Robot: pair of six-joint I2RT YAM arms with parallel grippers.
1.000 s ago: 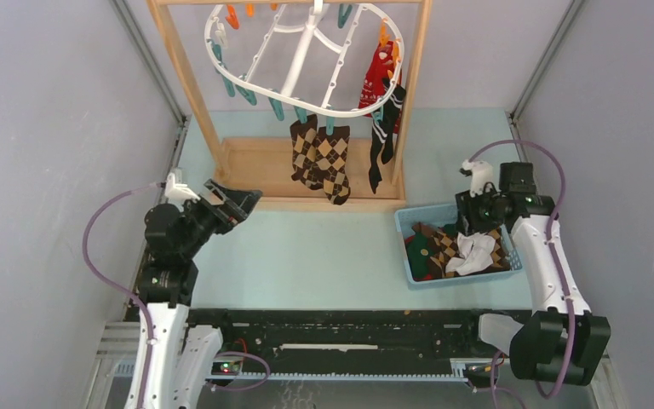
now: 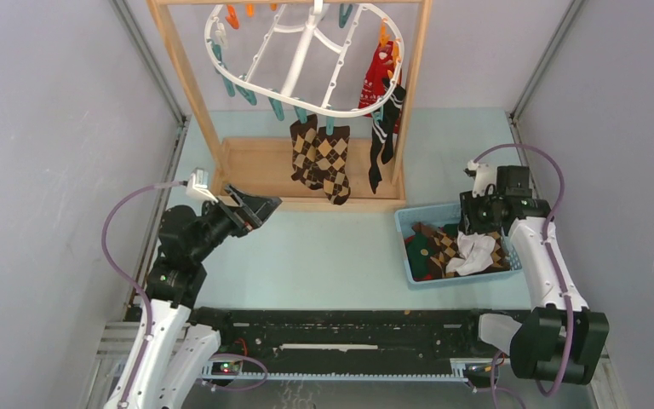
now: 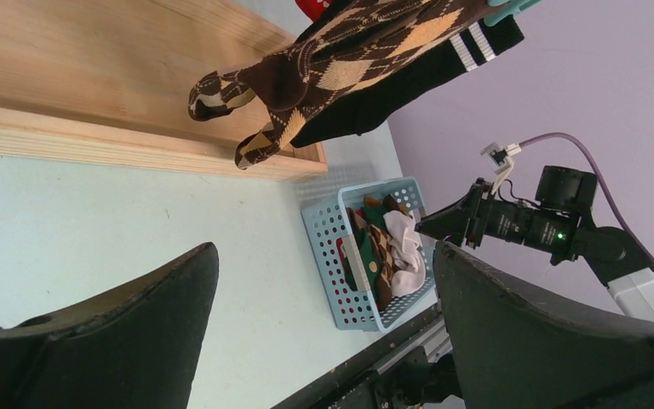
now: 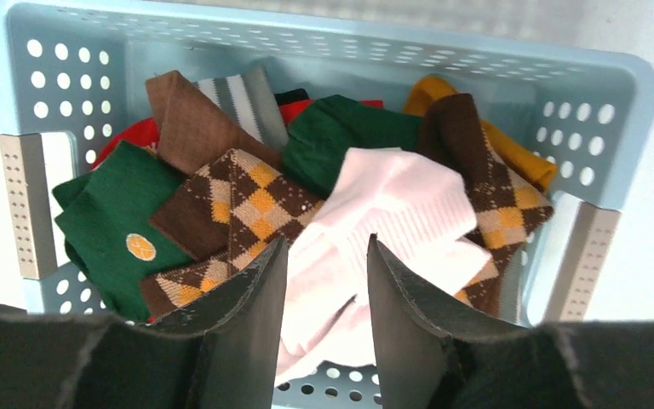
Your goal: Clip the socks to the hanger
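Observation:
A white oval hanger [image 2: 293, 85] with teal and orange clips hangs from a wooden frame. Brown argyle socks [image 2: 333, 162], a black sock pair with white stripes [image 2: 382, 132] and a red sock [image 2: 378, 75] dangle from its clips. Loose socks fill a blue basket [image 2: 401, 226] on the right, a pale pink-white one [image 4: 392, 200] on top. Over that pale sock, my right gripper is part open, its fingertips apart and nothing visibly gripped between them. My left gripper stands open and empty, left of the hanging socks [image 3: 349, 68] and above the table.
Green socks [image 4: 119, 226] and brown argyle socks [image 4: 260, 204] lie around the pale one. The wooden frame's base [image 2: 255, 162] rises at the back. Bare table [image 2: 332, 264] spreads between the left arm and the basket.
The left arm has shifted right over the last second. My right gripper shifted slightly over the basket. The pale sock remains in the basket.

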